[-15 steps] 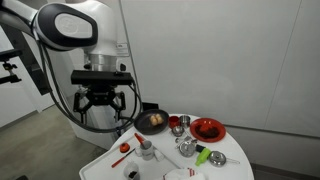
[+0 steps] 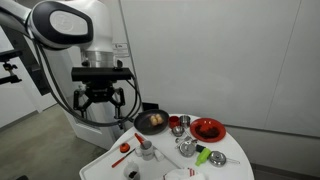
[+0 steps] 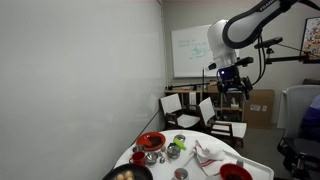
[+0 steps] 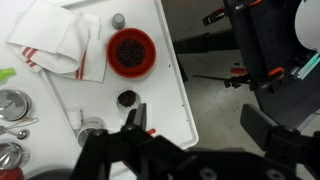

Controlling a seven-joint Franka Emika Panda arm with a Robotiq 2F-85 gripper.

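My gripper (image 2: 103,96) hangs high above the left side of the white table, its fingers apart and nothing visible between them. In the wrist view the dark fingers (image 4: 130,142) stand wide of each other at the bottom. Below lies a white tray holding a red bowl (image 4: 131,68) of dark bits. Close to it is a small container (image 4: 127,98) with dark contents. A white cloth (image 4: 50,35) with red stripes lies beside the bowl. None of these things touches the gripper.
On the table stand a dark pan (image 2: 143,127) with brownish food, another red dish (image 2: 221,132), metal pots (image 2: 186,147) and a green item (image 2: 203,157). A small red object (image 2: 124,147) sits near the left edge. A white wall rises behind; past the tray's edge is open floor.
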